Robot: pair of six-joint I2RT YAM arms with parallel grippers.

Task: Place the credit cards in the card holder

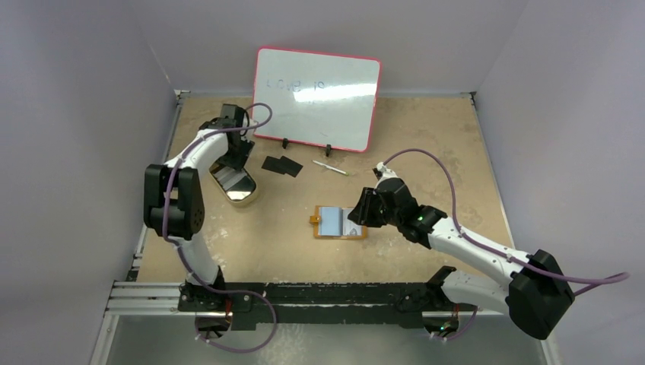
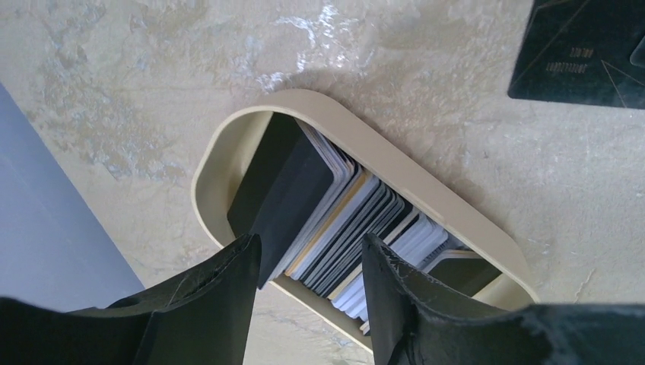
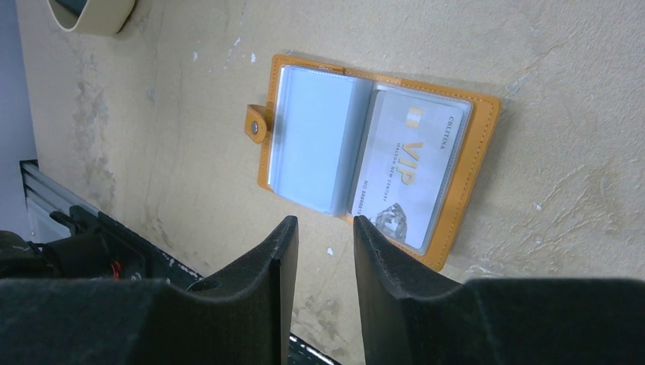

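Note:
A beige oblong box (image 2: 426, 182) holds a row of credit cards (image 2: 350, 220), seen close in the left wrist view; a dark card (image 2: 293, 190) leans at the row's upper left end. Over this box my left gripper stands open, with no card gripped between its fingers. The tan card holder (image 3: 481, 144) lies unfolded on the table, its blue-white sleeves (image 3: 316, 141) on one side and a VIP card (image 3: 407, 163) under clear plastic on the other. Beside and above the holder's near edge is my right gripper, open and empty.
Two black cards (image 1: 281, 165) lie on the table right of the box, with a white pen (image 1: 332, 167) further right. A whiteboard (image 1: 316, 99) stands at the back. Between box and holder the table is bare.

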